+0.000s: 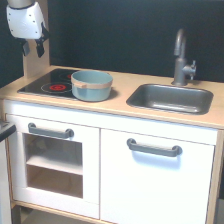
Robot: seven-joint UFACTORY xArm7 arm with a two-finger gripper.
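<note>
My gripper (33, 49) hangs at the upper left, above and behind the stove and well clear of everything on the counter. Its two dark fingers (41, 46) look spread apart, and nothing shows between them. A grey-blue pot (92, 88) stands upright on the toy kitchen's wooden counter, at the right edge of the black stove top (50, 84). The pot's inside is only partly visible.
A sink (172, 98) with a grey faucet (181, 60) is set into the counter's right side. Below are a windowed oven door (62, 132) and a white cupboard door (150, 180), both closed. Bare counter (124, 88) lies between pot and sink.
</note>
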